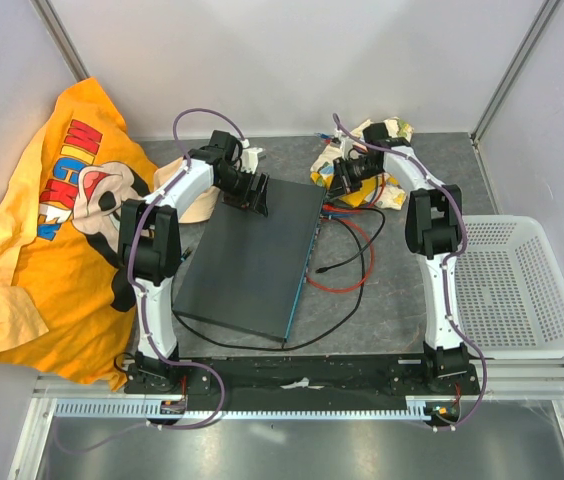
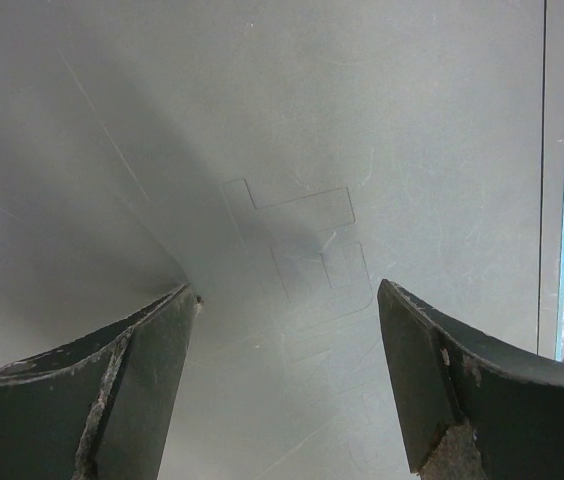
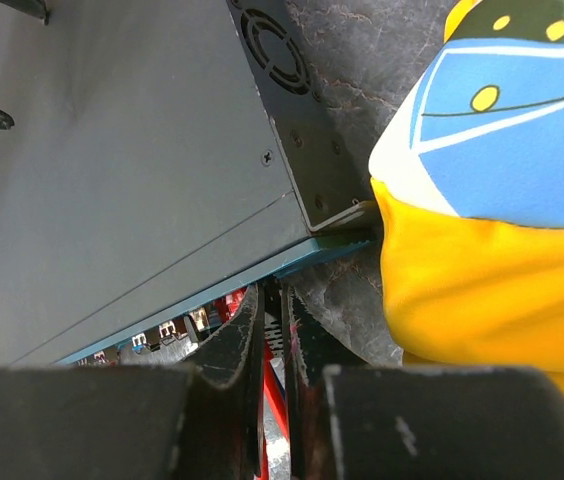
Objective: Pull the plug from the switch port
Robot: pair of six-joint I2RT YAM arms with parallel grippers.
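A dark grey switch (image 1: pixel 247 260) lies flat, with cables in its ports along the right side. My left gripper (image 1: pixel 255 196) hovers over its top; in the left wrist view its fingers (image 2: pixel 112 395) stand apart over bare metal. My right gripper is at the switch's far-right corner, at the port edge, its fingertips close around a dark plug or cable just below the blue edge, beside red cables (image 3: pixel 272 395); whether it grips it I cannot tell.
A yellow cloth (image 3: pixel 482 290) lies beside the port edge. An orange cloth (image 1: pixel 57 250) covers the left side; a white basket (image 1: pixel 517 340) stands at the right. Loose cables cross the floor around the switch.
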